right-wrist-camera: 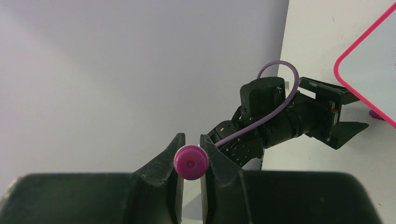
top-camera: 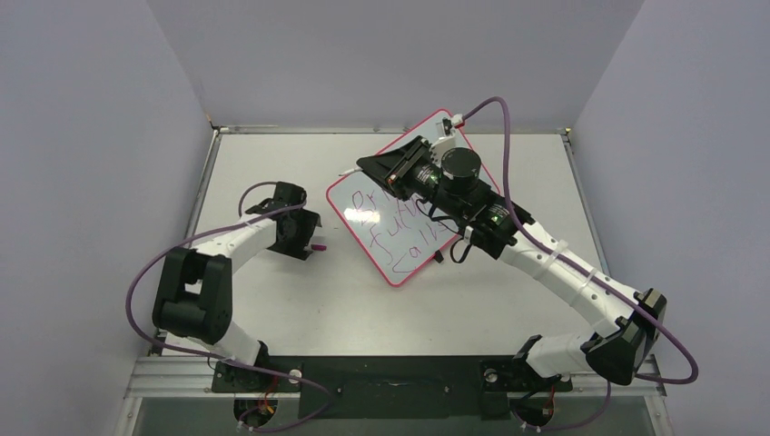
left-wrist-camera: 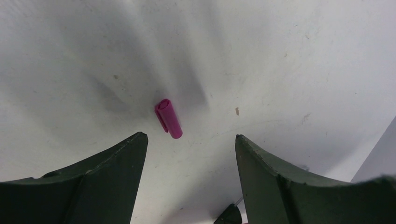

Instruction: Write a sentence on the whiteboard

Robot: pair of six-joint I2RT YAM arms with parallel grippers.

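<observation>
The whiteboard (top-camera: 399, 241) lies tilted on the table, pink-rimmed, with magenta handwriting partly covered by my right arm. My right gripper is shut on a marker (right-wrist-camera: 190, 161), whose round magenta end faces the wrist camera; from above, its pale body (top-camera: 349, 172) sticks out over the board's upper left edge. A magenta marker cap (left-wrist-camera: 169, 119) lies on the table left of the board. My left gripper is open near the cap, which shows between and beyond its fingers, untouched.
A small black object (top-camera: 439, 257) sits at the board's lower right edge. Grey walls close in the left, right and back. The table (top-camera: 300, 318) is bare in front of the board.
</observation>
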